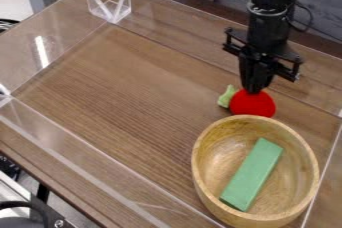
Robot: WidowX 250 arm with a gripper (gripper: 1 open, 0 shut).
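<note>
A red round object with a green part [251, 104], perhaps a strawberry or tomato, lies on the wooden table just behind a wooden bowl [214, 162]. The bowl holds a green block [253, 172]. My black gripper [251, 76] is above the red object; whether its fingers are open or shut is unclear.
A clear plastic holder [110, 4] stands at the back left. The middle and left of the table [120, 92] are clear. A dark item [19, 214] sits at the lower left edge.
</note>
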